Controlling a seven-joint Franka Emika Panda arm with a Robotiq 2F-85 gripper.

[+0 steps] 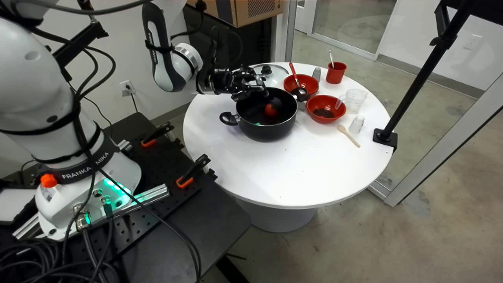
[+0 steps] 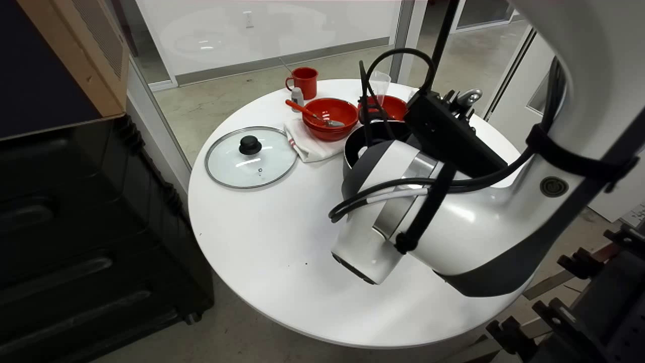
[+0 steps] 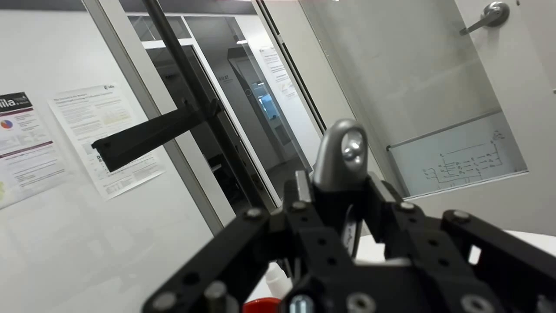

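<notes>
My gripper (image 1: 252, 85) is over the back left rim of a black pot (image 1: 266, 133). In the wrist view, the gripper is shut on a utensil's grey handle (image 3: 328, 169), which has a hanging hole at its end. The utensil's working end is not clear; a dark rounded shape (image 1: 275, 103) shows inside the pot. A red round item (image 1: 270, 110) and a bit of green (image 1: 257, 124) are also in there. From exterior view 2, the arm hides much of the pot (image 2: 348, 166).
A glass lid (image 2: 275, 158) lies behind the pot. To its right stand a red bowl with a spoon (image 1: 309, 81), another red bowl (image 1: 320, 118) with dark contents, a clear measuring cup (image 1: 356, 100) and a wooden spoon (image 1: 349, 136). The table's front (image 1: 292, 177) is clear.
</notes>
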